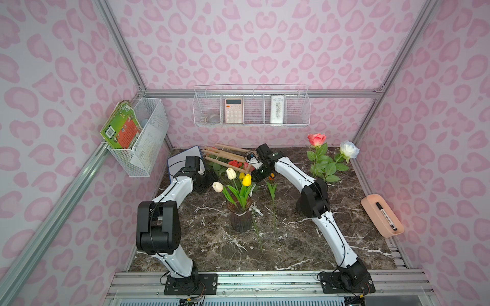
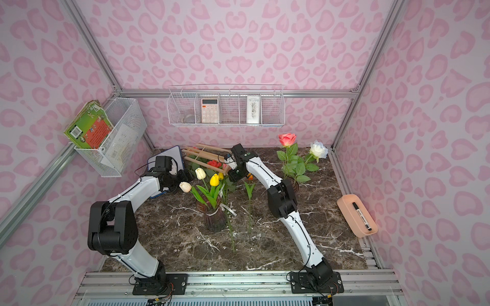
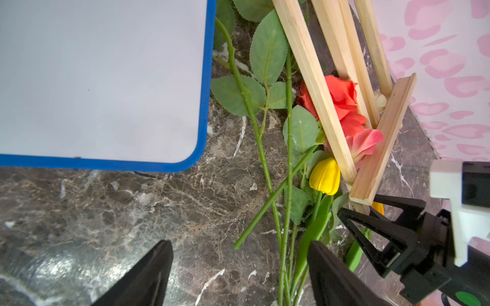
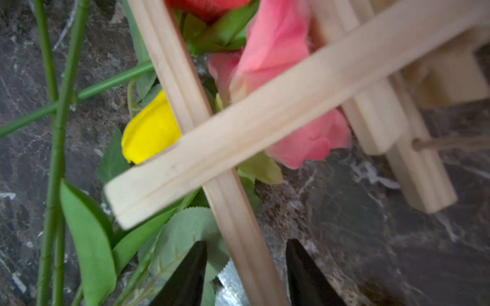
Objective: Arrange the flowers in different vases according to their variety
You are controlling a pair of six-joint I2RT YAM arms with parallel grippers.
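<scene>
A vase (image 1: 241,220) at front centre holds white and yellow tulips (image 1: 246,179). At the back right, a pink and a white rose (image 1: 349,150) stand together in another vase. Loose red and pink roses (image 4: 311,142), a yellow tulip (image 3: 324,176) and stems lie under wooden sticks (image 4: 240,229) at the back centre. My left gripper is open above the marble by these stems, nothing between its fingers. My right gripper is open over a wooden stick among the flowers. An orange tulip (image 1: 271,177) lies beside it.
A whiteboard (image 3: 97,76) lies at the back left. A pink tray with a marker (image 1: 372,214) sits at the right edge. Wire baskets (image 1: 209,109) hang on the walls. The front of the marble table is mostly clear.
</scene>
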